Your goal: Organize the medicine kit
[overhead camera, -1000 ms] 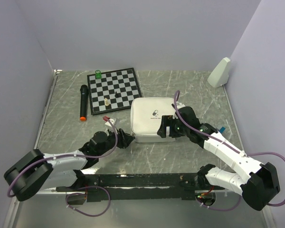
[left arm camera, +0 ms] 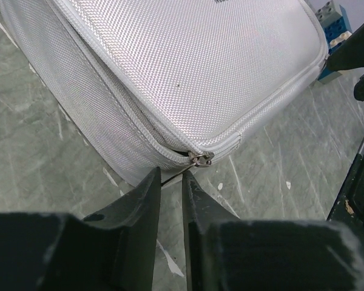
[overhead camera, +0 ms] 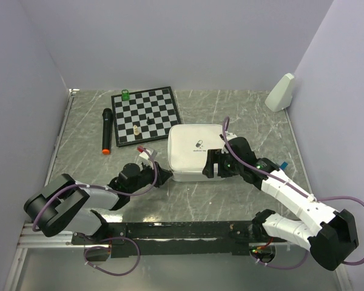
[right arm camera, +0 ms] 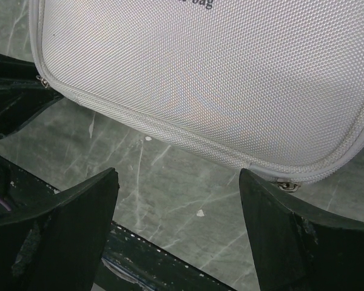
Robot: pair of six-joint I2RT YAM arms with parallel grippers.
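Observation:
A white fabric zip bag (overhead camera: 188, 145) with a pill symbol on its lid lies on the marble table. My left gripper (overhead camera: 164, 174) is at its front-left corner; in the left wrist view its narrowly spaced fingertips (left arm camera: 150, 188) sit at the zipper pull (left arm camera: 201, 160), and I cannot tell whether they grip it. My right gripper (overhead camera: 213, 162) hovers over the bag's front-right edge, open, its fingers either side of a stretch of the rim, with another zipper pull (right arm camera: 288, 185) by one finger.
A chessboard (overhead camera: 145, 112) with small items lies behind, a black microphone (overhead camera: 107, 127) to its left, a white device (overhead camera: 280, 92) at the back right. The front-left table is mostly clear.
My left arm has shifted slightly, its elbow swinging and its wrist moving a little toward the bag's corner. The right arm and bag look nearly unchanged.

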